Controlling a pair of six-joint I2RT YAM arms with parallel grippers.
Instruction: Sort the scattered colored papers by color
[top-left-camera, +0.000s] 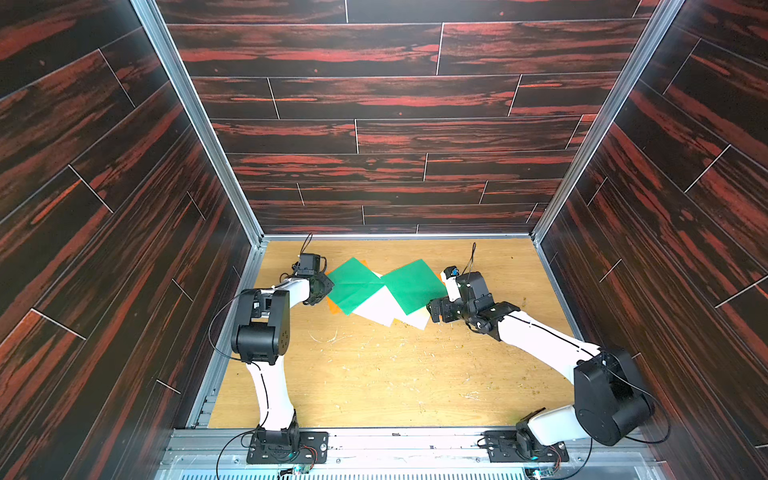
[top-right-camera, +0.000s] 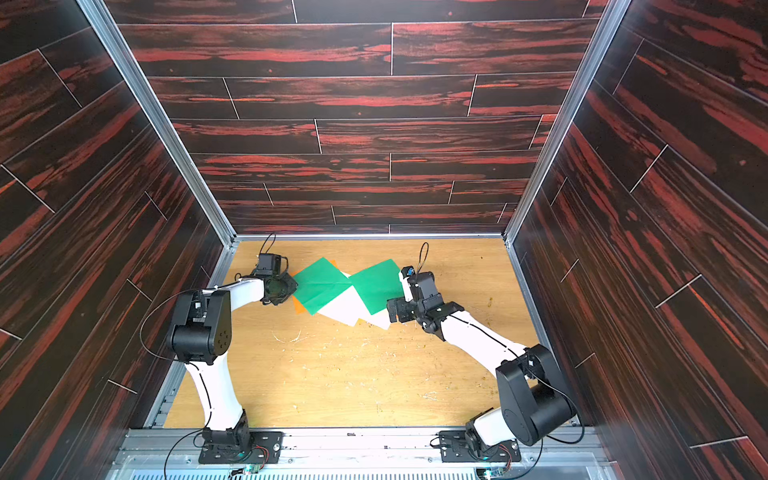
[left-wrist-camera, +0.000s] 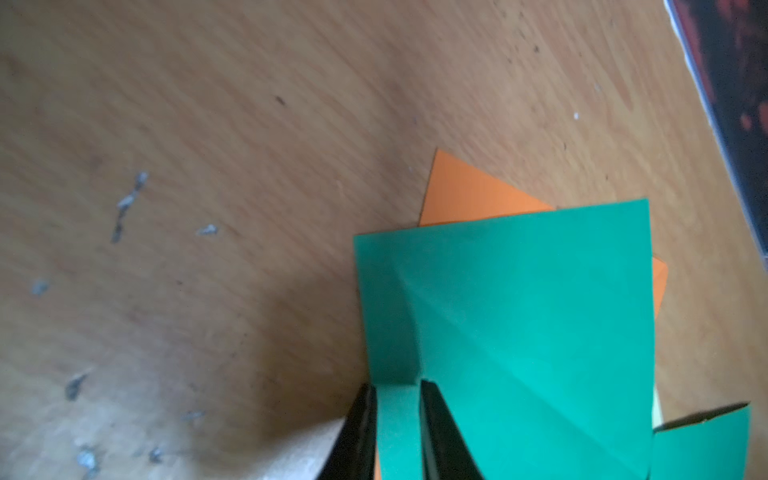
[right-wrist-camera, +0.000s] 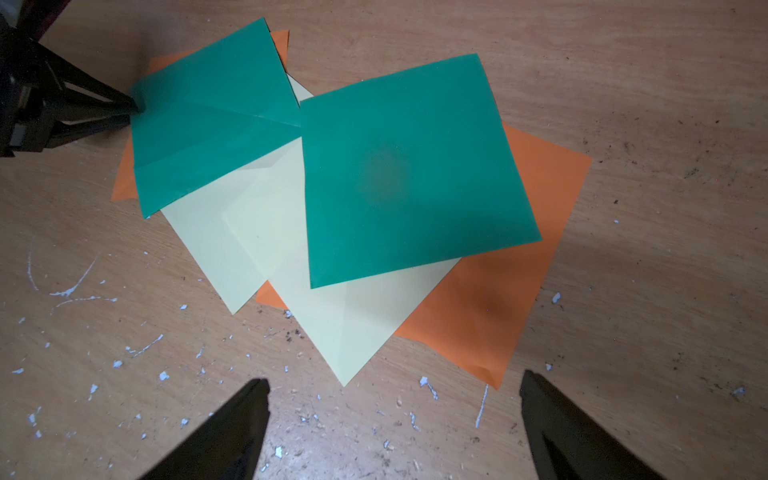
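Two green sheets lie on top of the pile: the left green sheet (top-left-camera: 356, 285) and the right green sheet (right-wrist-camera: 408, 176). Beneath them, cream sheets (right-wrist-camera: 352, 328) and orange sheets (right-wrist-camera: 496, 304) overlap and stick out. At the left green sheet's outer edge is my left gripper, fingers slightly apart, the sheet's edge strip showing between the tips. A crease crosses that strip; the frames do not show any pinch on it. Over the wood at the pile's right side, my right gripper stands wide open with nothing between its fingers.
The wooden table (top-left-camera: 384, 376) is bare in front of the pile and to its right, apart from small pale scraps and scratches. Dark panelled walls close the back and sides. Both arms reach in from the front edge.
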